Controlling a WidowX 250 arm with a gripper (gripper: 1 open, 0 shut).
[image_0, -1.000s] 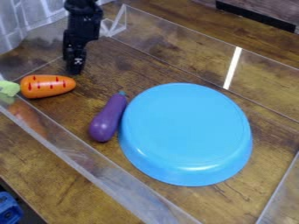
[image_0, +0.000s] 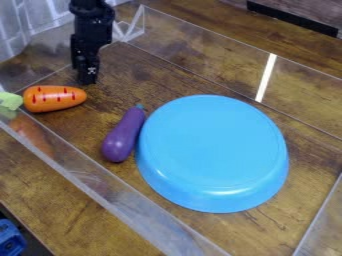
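Note:
The black gripper (image_0: 86, 62) hangs at the upper left of the camera view, low over the wooden surface, behind an orange carrot (image_0: 54, 98) with a green top at the left edge. A purple eggplant (image_0: 123, 134) lies to the right of the carrot, beside a large upturned-looking light blue round dish (image_0: 211, 150). The fingers are dark and small, so whether they are open or shut is unclear.
Clear plastic walls run along the lower left, upper left and right edge. A white strip (image_0: 266, 78) is on the wood at the upper right. Bare wood (image_0: 201, 50) lies across the back. A blue object (image_0: 8, 240) shows at the bottom left corner.

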